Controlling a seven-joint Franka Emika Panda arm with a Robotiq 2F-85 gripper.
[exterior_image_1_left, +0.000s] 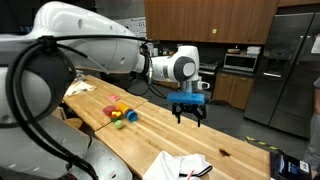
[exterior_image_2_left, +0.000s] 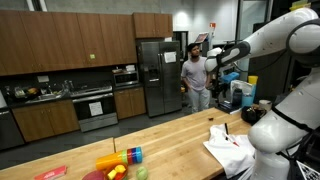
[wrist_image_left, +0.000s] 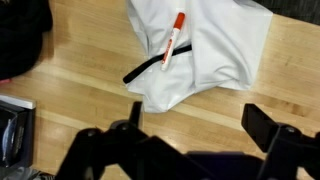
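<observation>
Spread over the wooden table is a white cloth, seen at the top of the wrist view and at the bottom of exterior view 1. On it lies a red and white marker. A thin black strip crosses the cloth beside the marker. My gripper hangs well above the table, pointing down, behind the cloth as exterior view 1 sees it. Its black fingers stand wide apart in the wrist view, open, with bare table between them.
Toward the table's other end are a striped multicoloured cylinder, a green ball and a red bowl. A black object lies at the wrist view's upper left. Mid-table is clear. Behind the table stands a person.
</observation>
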